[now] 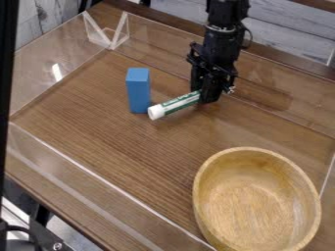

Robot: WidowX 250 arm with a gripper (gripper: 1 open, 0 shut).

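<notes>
The black robot gripper (210, 80) reaches down from the top centre, shut on the upper end of a green-and-white tube (174, 104). The tube slants down-left, its white end low near the table surface. Just left of it a blue box (137, 90) stands upright, apart from the tube. The fingertips are dark and partly hard to make out.
A large empty tan bowl (256, 206) fills the bottom right of the wooden table. The left and middle of the table are mostly clear. A table edge runs along the top and left.
</notes>
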